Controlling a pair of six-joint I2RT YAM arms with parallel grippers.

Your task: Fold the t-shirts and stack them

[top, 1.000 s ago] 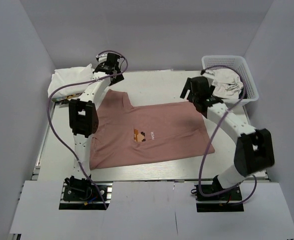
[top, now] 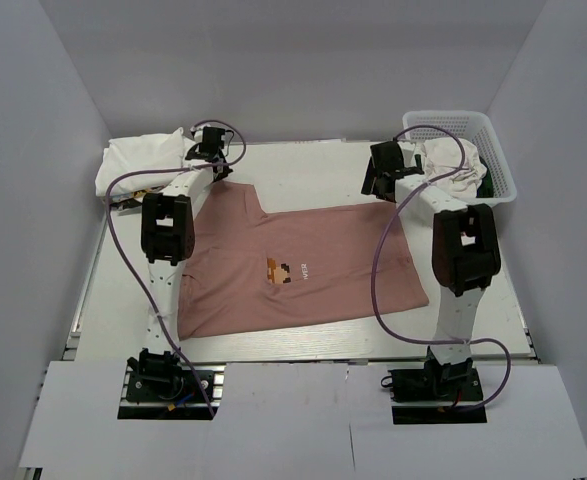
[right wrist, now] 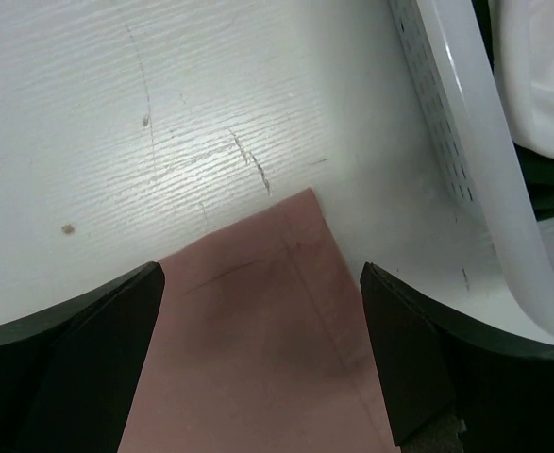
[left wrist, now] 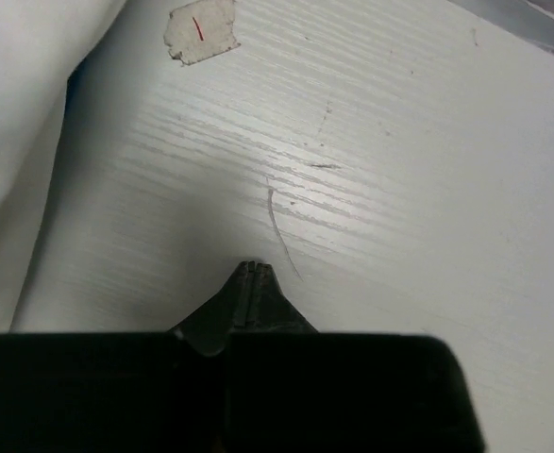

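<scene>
A brownish-pink t-shirt (top: 333,248) lies spread on the white table, its small print facing up. My left gripper is shut at the shirt's far left corner in the top view. Its fingertips meet over bare table in the left wrist view, where no pink cloth shows between or around them. Over the far right corner, my right gripper is open. The shirt's corner (right wrist: 300,215) lies flat between and just beyond its fingers, not gripped.
Folded white cloth (left wrist: 17,85) sits close to the left gripper, at the table's back left. Close to the right gripper stands a white basket (right wrist: 475,142) holding white and dark green cloth. Bare table (top: 303,175) stretches between the two arms behind the shirt.
The right gripper has come down nearer the shirt's corner, still open. The shirt looks unmoved.
</scene>
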